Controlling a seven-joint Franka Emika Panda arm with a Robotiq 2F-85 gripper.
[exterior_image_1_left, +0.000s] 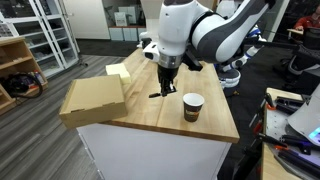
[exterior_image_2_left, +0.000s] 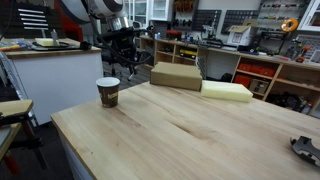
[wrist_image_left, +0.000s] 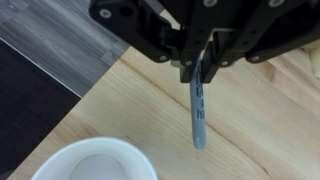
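A slim grey marker with dark lettering is gripped at one end by my gripper; its free end points away from the fingers in the wrist view. The fingers are shut on it. Beside it, at the lower left of that view, shows the white rim of a paper cup, apart from the marker. From outside, the cup is brown with a white upper part and stands upright near the table's edge. My gripper hangs to the left of the cup in exterior view 1.
On the wooden table a cardboard box sits at one edge, with a pale yellow block near it. A dark tool lies at the right in exterior view 2. Much of the tabletop is clear.
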